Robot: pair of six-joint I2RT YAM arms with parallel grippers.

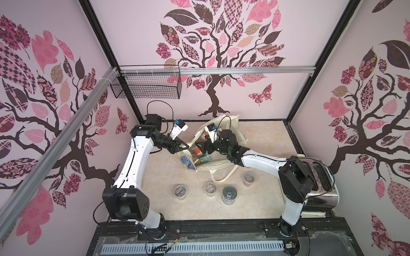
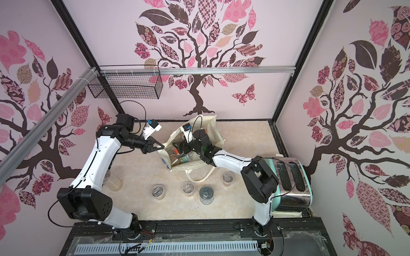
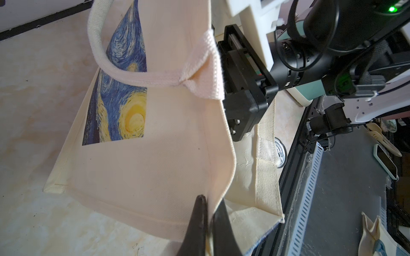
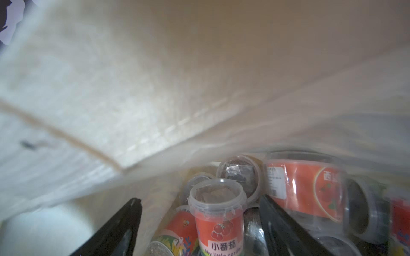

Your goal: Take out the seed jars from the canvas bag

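The cream canvas bag (image 1: 230, 162) lies open on the table, its printed side (image 3: 123, 115) visible in the left wrist view. My left gripper is shut on the bag's edge at the left. My right gripper is open inside the bag, above several seed jars: an upright red-labelled tomato jar (image 4: 220, 230) between its fingers in view, a lying red-labelled jar (image 4: 307, 187) and others around. I cannot tell that the fingers touch any jar. Fabric fills the upper right wrist view.
Several jars stand on the table in front of the bag, among them a larger one (image 1: 229, 194). A toaster (image 2: 290, 183) is at the right, and a wire basket (image 1: 145, 85) hangs above at the back left. The table behind the bag's right side is clear.
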